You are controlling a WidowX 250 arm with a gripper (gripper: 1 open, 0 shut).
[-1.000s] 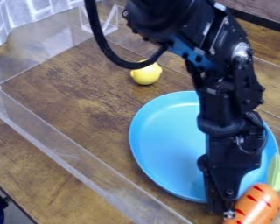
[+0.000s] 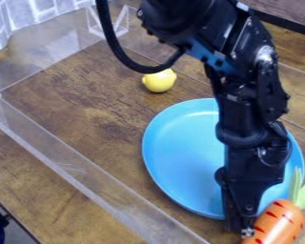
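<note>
The black gripper (image 2: 244,225) reaches down over the right side of a blue plate (image 2: 178,152) to the bottom right of the view. An orange toy carrot (image 2: 277,225) with pale green leaves lies at its fingertips, beside the plate's lower right rim. The fingers are dark and largely hidden by the gripper's body, so whether they are closed around the carrot is hard to see.
A yellow lemon-like object (image 2: 159,81) sits behind the plate on the wooden table (image 2: 79,105). Clear plastic walls run along the left and lower left. The left middle of the table is bare.
The gripper and carrot have shifted very slightly; otherwise the scene looks the same.
</note>
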